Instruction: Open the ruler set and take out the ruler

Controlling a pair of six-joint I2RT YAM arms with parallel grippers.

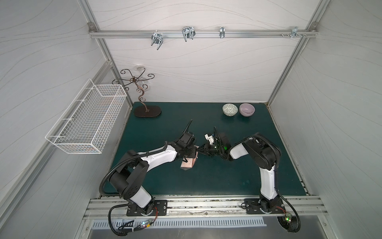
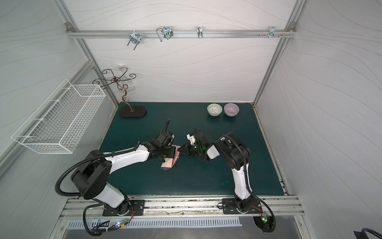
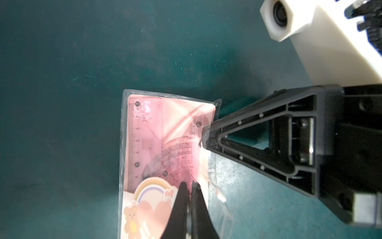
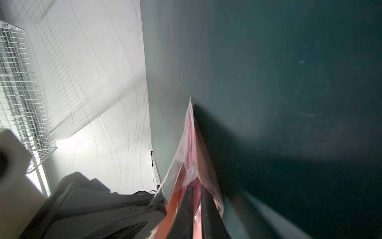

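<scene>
The pink ruler set (image 1: 188, 163) (image 2: 169, 162) lies at the middle of the green table, a clear sleeve round pink rulers (image 3: 143, 139) and a rainbow card (image 3: 151, 211). My left gripper is shut over it, its tips on the sleeve. My right gripper is shut at the sleeve's side, which stands slightly raised there with pink showing inside; whether thin plastic is between either pair of fingers I cannot tell. In the left wrist view one right finger (image 3: 254, 131) touches the sleeve's right edge.
Two bowls (image 1: 230, 109) (image 1: 246, 109) stand at the back right. A metal stand (image 1: 147, 111) is at the back left, a white wire basket (image 1: 85, 119) on the left wall. The table (image 1: 238, 175) is clear around the arms.
</scene>
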